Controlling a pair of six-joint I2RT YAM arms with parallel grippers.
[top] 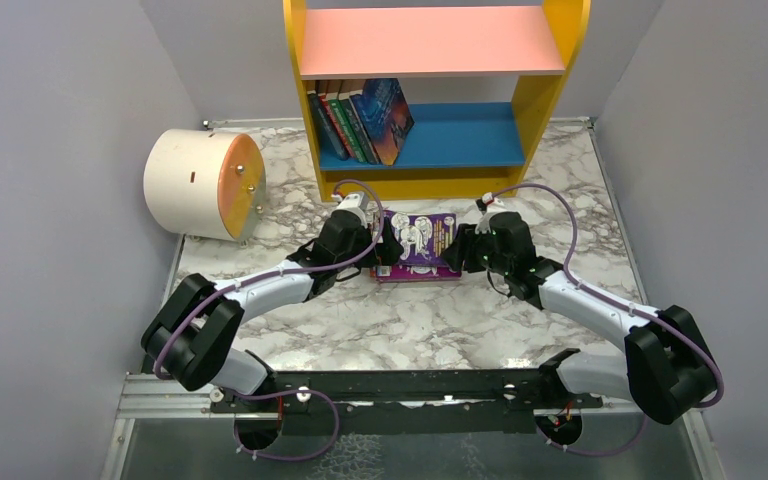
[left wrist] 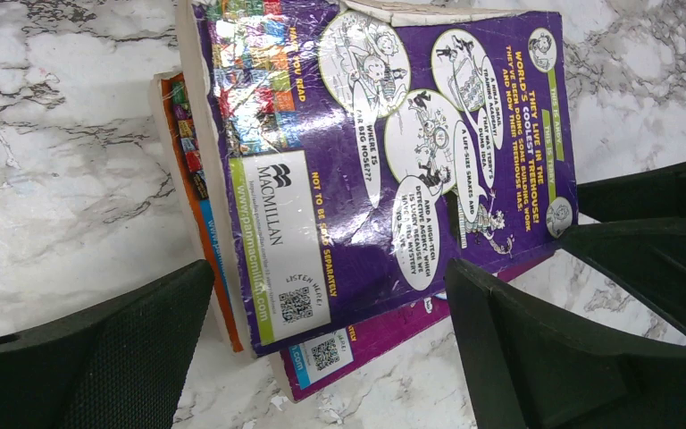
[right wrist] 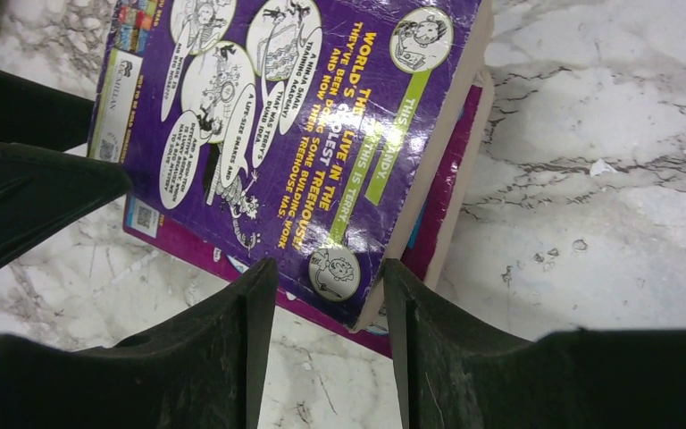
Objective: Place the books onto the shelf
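A purple book (top: 422, 238) lies on a magenta book (top: 418, 273) on the marble table, with an orange-edged book (left wrist: 223, 317) also under it at the left. In the left wrist view my left gripper stands open at the books' left end, nothing held between its fingers. My right gripper is at the purple book's right end, its fingertips either side of that corner and edge; whether they grip it I cannot tell.
A yellow shelf unit (top: 420, 185) stands behind, with several books (top: 380, 125) leaning on its blue shelf (top: 465, 135). A white drum-shaped object (top: 185, 185) sits at left. The table's front is clear.
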